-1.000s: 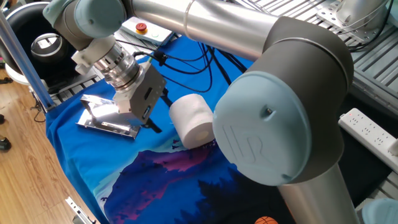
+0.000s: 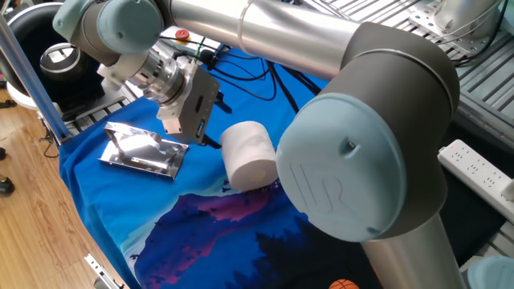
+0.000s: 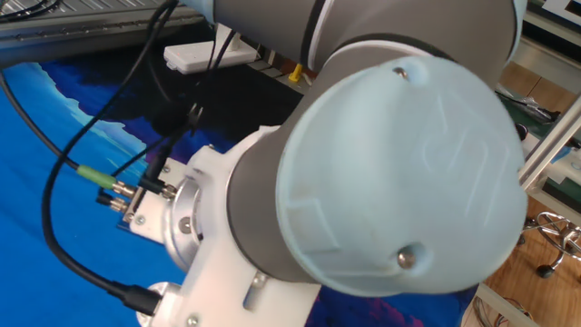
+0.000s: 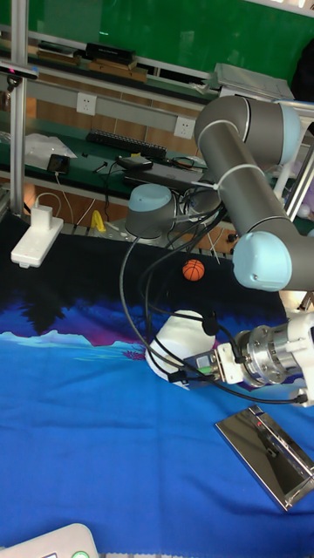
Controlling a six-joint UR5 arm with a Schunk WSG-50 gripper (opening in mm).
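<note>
A white paper roll (image 2: 247, 157) lies on its side on the blue printed cloth, the end with its core hole facing the front in exterior view 1. Just to its left is my gripper (image 2: 218, 124), open, its two dark fingers spread with nothing between them. The nearer fingertip is close against the roll's left side; whether it touches, I cannot tell. From exterior view 3, the roll (image 4: 182, 336) shows behind hanging cables, the gripper coming in from the right. The arm hides the roll and the fingers in exterior view 2.
A shiny metal bracket (image 2: 143, 151) lies left of the roll, beneath the wrist. A small basketball (image 4: 194, 269) sits beyond the roll, near the arm's base. Loose black cables (image 2: 255, 90) hang around the wrist. Blue cloth (image 4: 102, 437) at the front left is clear.
In exterior view 1 my gripper has moved up and slightly right, its fingers still apart. The roll has shifted and turned slightly. The bracket has stayed in place.
</note>
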